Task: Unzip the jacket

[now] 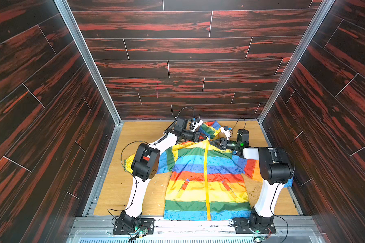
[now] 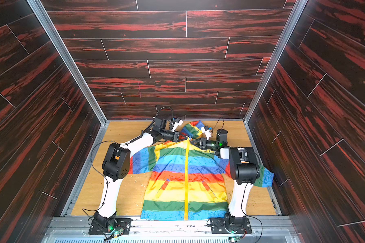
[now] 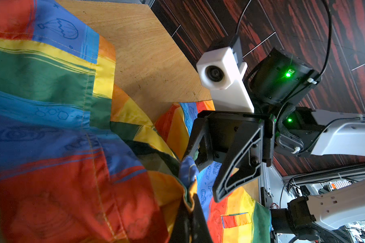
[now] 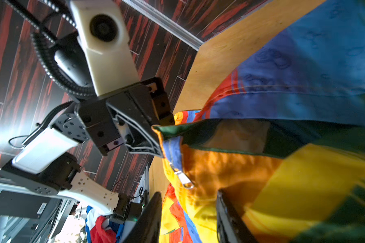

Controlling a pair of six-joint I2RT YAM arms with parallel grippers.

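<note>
A rainbow-striped jacket (image 1: 190, 162) lies flat, front up, with a yellow strip (image 1: 207, 182) running down its middle. At the neck, a silver zipper pull (image 4: 184, 178) hangs just below the raised collar corner (image 4: 174, 151). My left gripper is shut on the thin edge of that collar, holding it up. From the other side my right gripper faces the zipper, its fingers (image 4: 151, 216) apart. The pull shows beyond its fingertips, near the gap, with nothing gripped between them.
The hood (image 1: 210, 127) spreads behind the neck. Both sleeves lie out sideways, partly under the arms. The two grippers are very close together at the collar. Bare wooden table (image 1: 113, 190) shows at the left front.
</note>
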